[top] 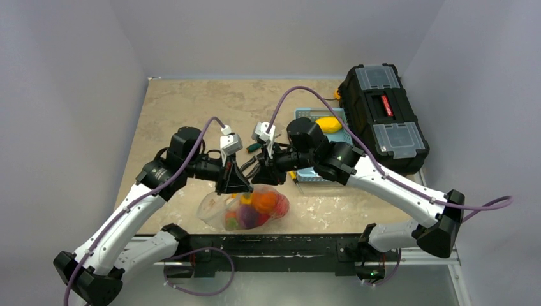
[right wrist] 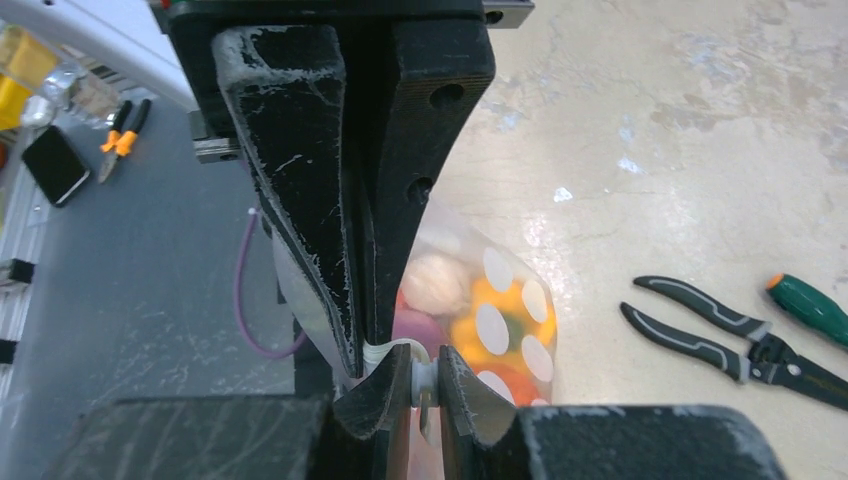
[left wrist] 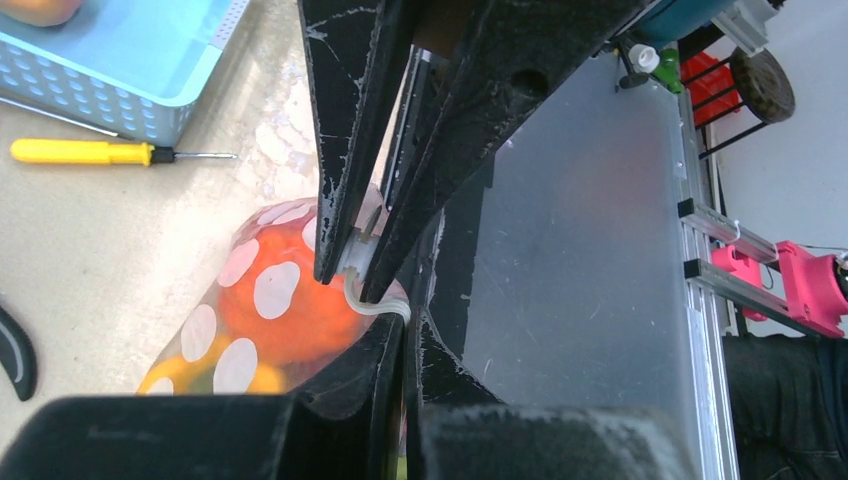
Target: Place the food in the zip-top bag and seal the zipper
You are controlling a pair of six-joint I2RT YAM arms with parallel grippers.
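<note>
A clear zip-top bag with white dots (top: 214,209) bulges with colourful food (top: 265,202) near the table's front edge. Its pale zip strip (left wrist: 385,307) runs into my left gripper, which is shut on the bag's top edge. Just beside it, my right gripper has its fingertips on both sides of the small white zipper slider (right wrist: 425,384), against it. From above, the two grippers almost meet over the bag, and the arms hide its mouth. How far the zip is closed cannot be made out.
Behind the right arm, a blue basket (top: 303,113) holds a yellow item (top: 329,124). A black toolbox (top: 363,111) stands at the back right. Pliers (right wrist: 700,325), a green-handled tool (right wrist: 808,304) and a yellow screwdriver (left wrist: 85,151) lie behind the bag. The table's left side is clear.
</note>
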